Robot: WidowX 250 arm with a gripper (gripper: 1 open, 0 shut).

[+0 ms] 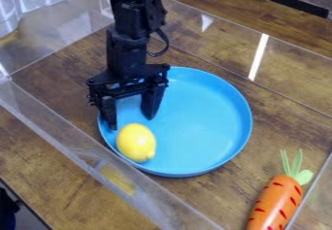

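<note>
My black gripper [127,106] reaches down over the left part of a blue plate [201,127], its fingers apart with no object visible between them. A yellow lemon-like object [136,143] lies on the plate just below and in front of the gripper. An orange toy carrot [275,200] with green leaves lies on the wooden surface at the lower right, outside the plate.
A clear plastic wall [176,205] runs along the front and left of the work area. The wooden table [247,59] is otherwise bare behind and to the right of the plate.
</note>
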